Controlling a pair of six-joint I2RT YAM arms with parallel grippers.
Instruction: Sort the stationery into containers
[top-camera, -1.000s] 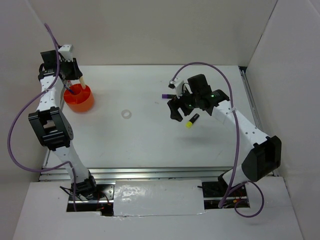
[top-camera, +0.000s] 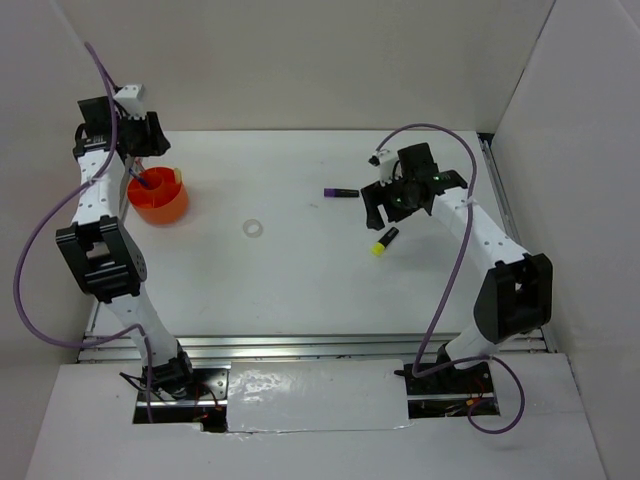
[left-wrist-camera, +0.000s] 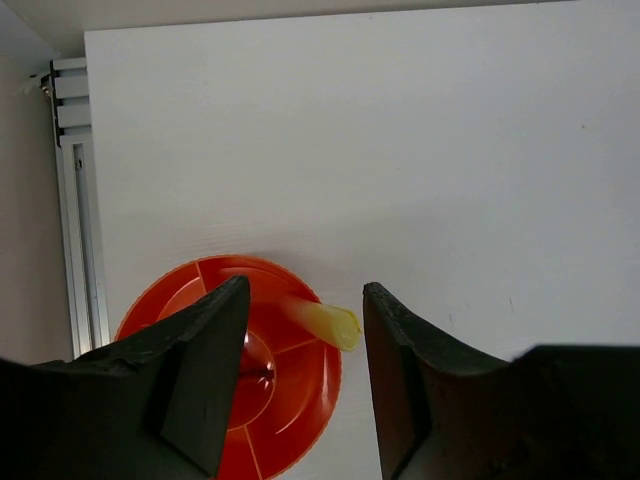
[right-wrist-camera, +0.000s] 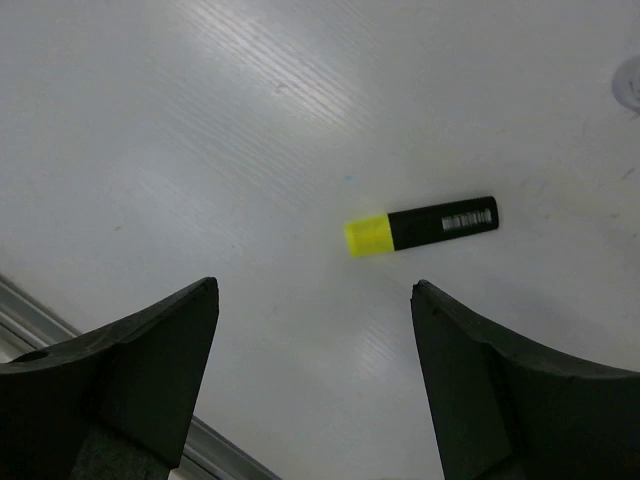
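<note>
The orange divided container (top-camera: 158, 210) sits at the far left, with a blurred yellow item (left-wrist-camera: 330, 325) in one compartment. My left gripper (top-camera: 148, 136) is above it, open, with nothing visibly held between its fingers. A black highlighter with a yellow cap (right-wrist-camera: 435, 225) lies on the right side of the table, under my open right gripper (top-camera: 385, 205). A dark marker with a purple cap (top-camera: 340, 193) lies further back.
A pale ring (top-camera: 253, 228) lies left of the table's middle. The middle and front of the table (top-camera: 280, 290) are mostly clear. Walls border the back and sides.
My left gripper has risen slightly up and away from the yellow item, which now rests in the container. My right gripper has moved rightwards, toward the yellow-capped highlighter.
</note>
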